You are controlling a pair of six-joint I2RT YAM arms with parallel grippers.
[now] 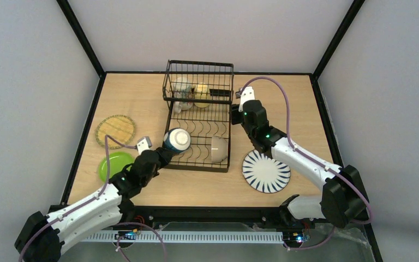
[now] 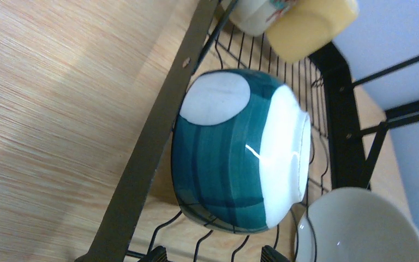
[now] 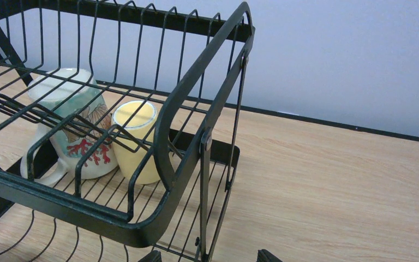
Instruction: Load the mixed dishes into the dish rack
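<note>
In the rack's lower tier, at its left side, a teal and white bowl (image 2: 223, 158) is tipped on its side on the wires. My left gripper is open and empty, just short of that bowl. A plain white bowl (image 1: 219, 149) stands on edge at the lower tier's right. Under the upper basket sit a patterned mug (image 3: 84, 131) and a yellow cup (image 3: 135, 142). Beside the black dish rack (image 1: 199, 169), on its right, my right gripper is open with nothing between its fingers. On the table lie a blue-striped plate (image 1: 266, 172), a green plate (image 1: 115, 167) and a yellow plate (image 1: 115, 131).
The upper basket (image 1: 199, 99) of the rack is empty and overhangs the cups. Bare table (image 1: 292, 103) lies right of the rack. The middle of the lower tier, between the two bowls, is free.
</note>
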